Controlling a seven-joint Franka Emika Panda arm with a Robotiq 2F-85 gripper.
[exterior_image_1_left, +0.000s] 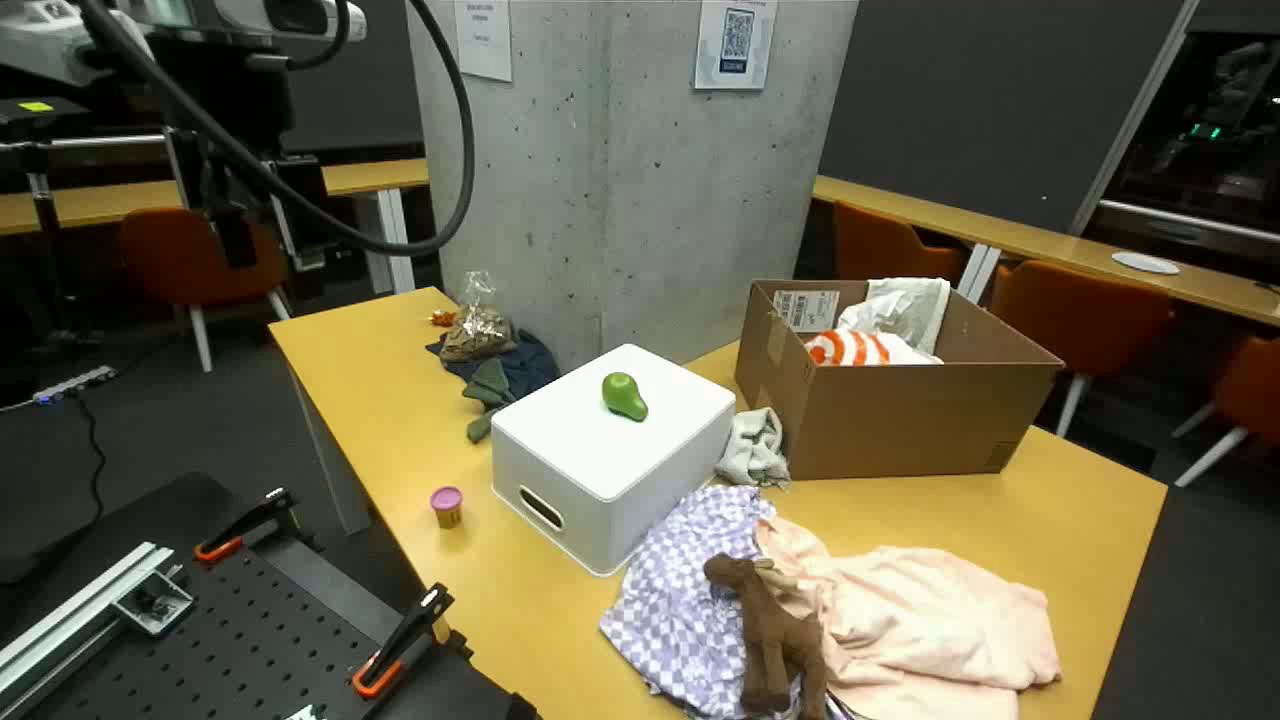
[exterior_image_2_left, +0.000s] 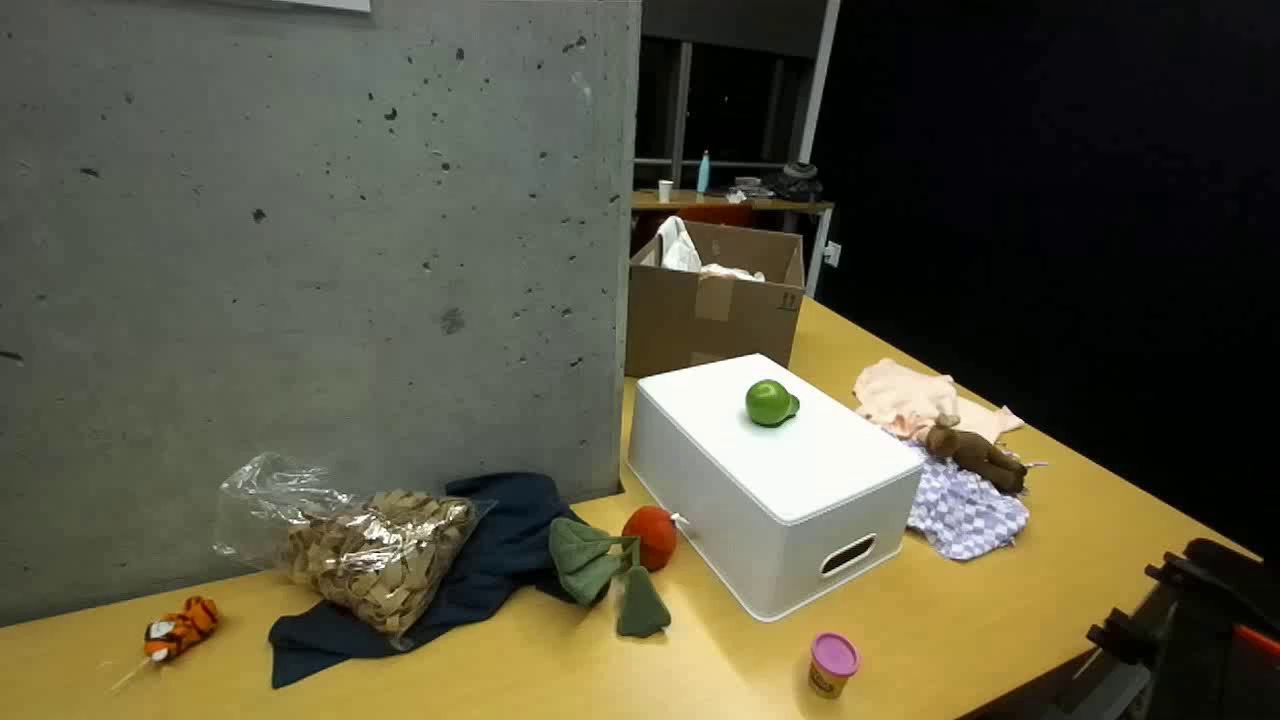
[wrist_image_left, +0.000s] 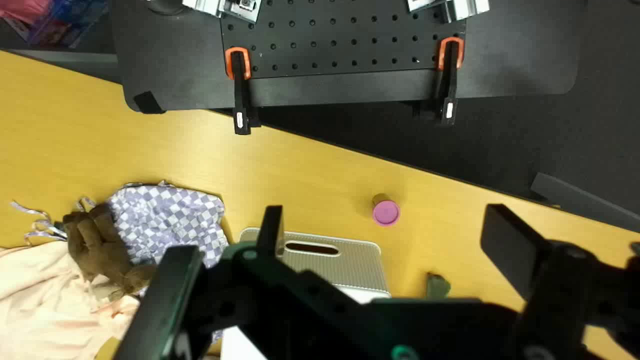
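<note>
High over the near side of the table, my gripper is spread wide open and holds nothing. In exterior view 1 the gripper hangs at upper left, well apart from everything on the tabletop. A green pear-shaped fruit lies on top of the upturned white bin; my gripper's body hides it in the wrist view. Close to the bin stands a small tub with a purple lid. A brown plush animal rests on a purple checkered cloth, beside a peach cloth.
A cardboard box holding cloths stands behind the bin. By the concrete pillar are a bag of brown shreds, dark cloth, a red-orange plush with green leaves and a tiger toy. Clamps edge the black base.
</note>
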